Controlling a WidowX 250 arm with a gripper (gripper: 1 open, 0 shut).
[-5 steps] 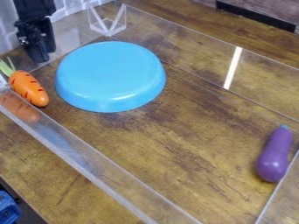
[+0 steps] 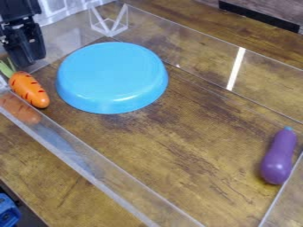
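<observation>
The black gripper [image 2: 19,44] is at the top left, partly cut off by the frame's edge, above the carrot; whether it is open or shut is unclear. An orange toy carrot [image 2: 28,89] with a pale green top lies at the left. A round light blue disc [image 2: 112,78] lies beside it, toward the upper middle. A purple toy eggplant [image 2: 277,158] lies at the far right.
A clear plastic wall [image 2: 83,173] runs diagonally along the lower left, with other clear walls at the back and right. A blue object [image 2: 6,213] sits outside at the bottom left. The wooden middle and lower floor are clear.
The gripper has shifted left, further toward the frame's edge. The carrot, disc and eggplant have not moved.
</observation>
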